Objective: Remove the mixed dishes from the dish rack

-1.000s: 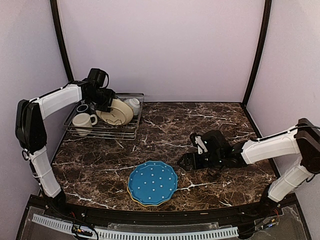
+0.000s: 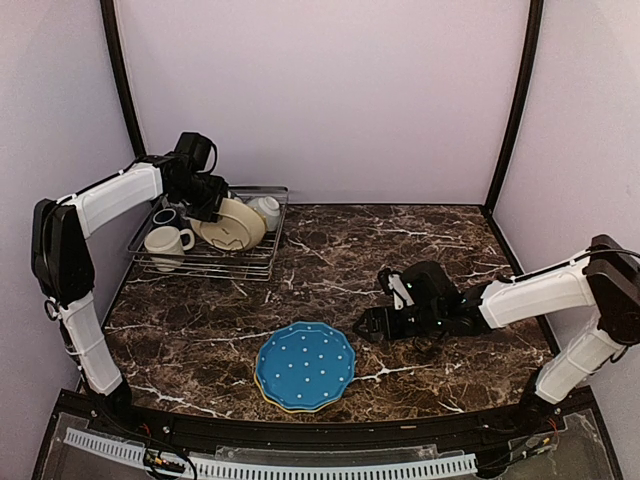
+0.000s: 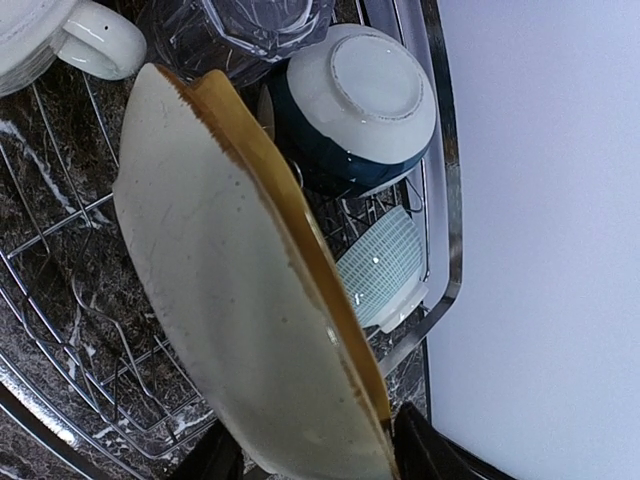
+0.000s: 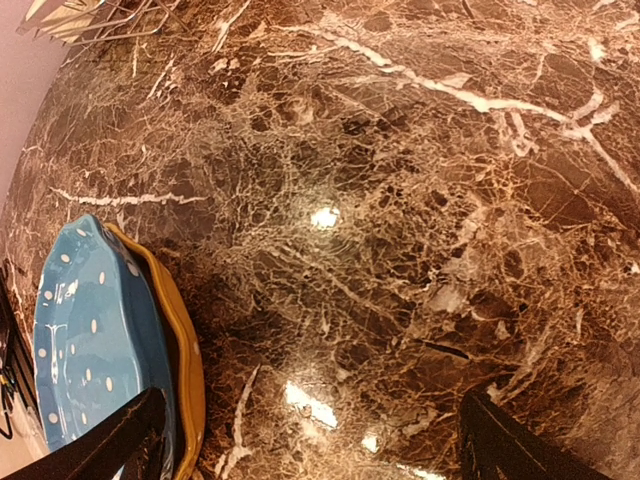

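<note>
In the rack [image 2: 205,272], a cream dish [image 2: 240,230] with a tan rim stands steeply tilted. My left gripper [image 2: 213,208] is shut on its upper edge. Seen from the left wrist, the dish [image 3: 220,270] fills the middle, running down between the dark fingers. A white mug [image 2: 167,245] stands at the rack's near left, and small bowls [image 3: 375,95] rest upside down or tilted beside the dish. On the counter lies a blue dotted plate [image 2: 305,365] over a yellow-edged one [image 4: 190,370]. My right gripper [image 2: 370,323] hovers open and empty to their right.
A clear glass [image 3: 235,35] stands in the rack between the mug and the bowls. The back wall [image 2: 340,110] rises close behind the rack. Dark marble counter [image 2: 390,245] is bare at the centre and right.
The left gripper has risen slightly and shifted a touch to the left, and the cream dish has moved slightly with it. The right arm and the blue plate look unmoved.
</note>
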